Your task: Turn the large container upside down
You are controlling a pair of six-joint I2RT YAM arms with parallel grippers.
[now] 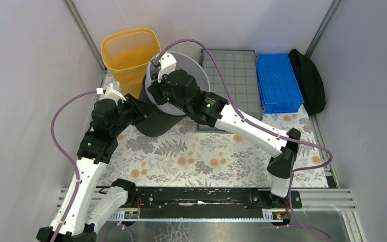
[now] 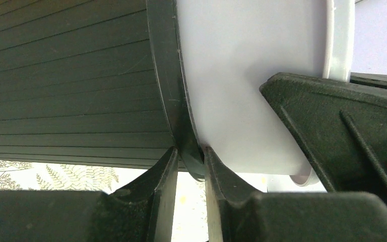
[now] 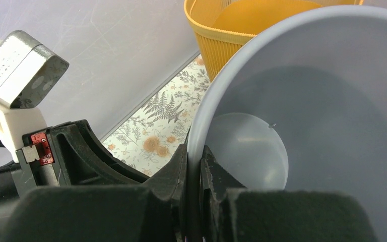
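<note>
The large container is a dark ribbed outer shell [image 1: 156,121] with a pale grey inner bucket [image 1: 192,67] standing out of its mouth, tilted up to the right. My right gripper is shut on the bucket's rim, one finger inside and one outside. At the shell's dark rim [image 2: 169,65] is my left gripper, partly open; the rim's lower end runs between its fingertips. Whether both fingers press on it cannot be told. In the left wrist view the right gripper's black finger [image 2: 332,126] reaches over the bucket.
A yellow bin [image 1: 128,75] stands close behind the container on the left. Grey crate [image 1: 232,75], blue crate [image 1: 279,83] and black cloth [image 1: 307,80] fill the back right. Free room lies on the patterned table [image 1: 196,161] in front.
</note>
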